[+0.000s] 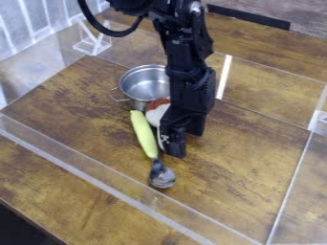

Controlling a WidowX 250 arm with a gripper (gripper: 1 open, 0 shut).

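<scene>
My black gripper (179,139) is low over the table, over a white elongated item (156,113) with a red part, which it now mostly hides. Whether its fingers hold anything cannot be made out. A long pale yellow item (143,131) lies just left of it, and a metal spoon or ladle head (161,175) lies below that.
A steel pot (138,78) stands behind, left of the arm. The wooden table (243,182) is clear to the right and at the lower left. A thin white strip (224,75) is at the back right.
</scene>
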